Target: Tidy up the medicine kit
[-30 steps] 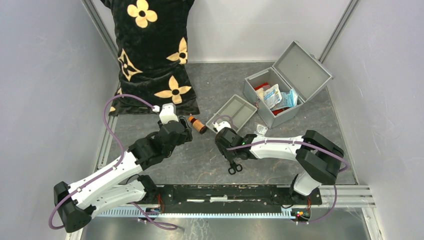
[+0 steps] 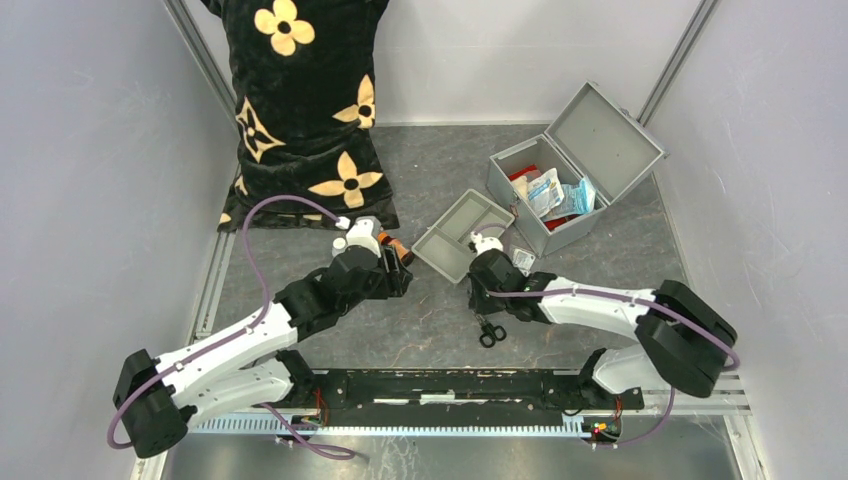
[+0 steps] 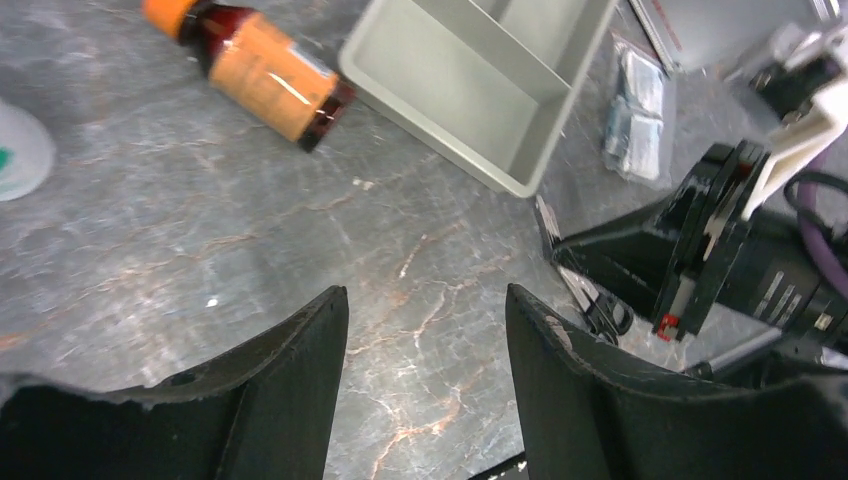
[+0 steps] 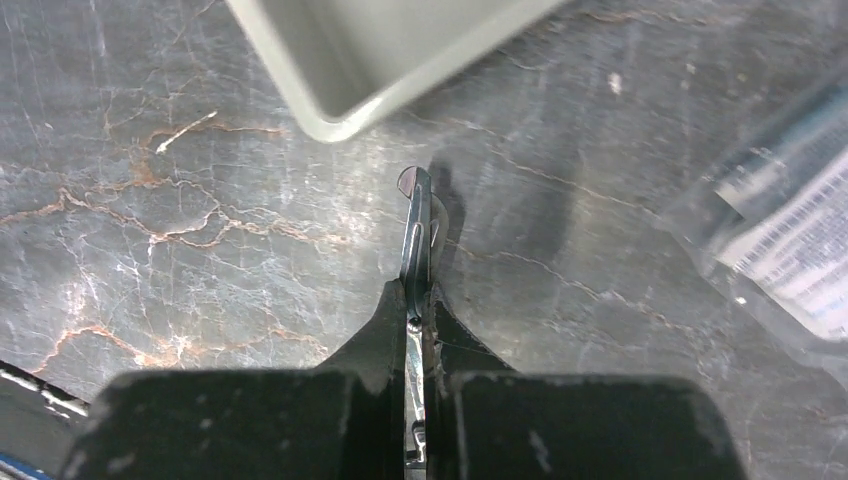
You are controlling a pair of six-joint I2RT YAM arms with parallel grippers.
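Black-handled scissors with metal blades are pinched in my right gripper, which is shut on them. In the right wrist view the scissors' blades stick out past the fingertips, toward a corner of the grey divided tray. My left gripper stands open over bare tabletop, with nothing between its fingers. An amber bottle with an orange label lies on its side left of the tray. A clear packet lies right of the tray. The open grey medicine box holds several packets and red items.
A white round container shows at the left wrist view's left edge. The box's lid leans open at the back right. A black patterned cushion fills the back left. Tabletop between the arms is free.
My right gripper and the scissors have moved right in the top view. The left gripper has shifted slightly right, now partly covering the bottle. Tray and box have stayed put.
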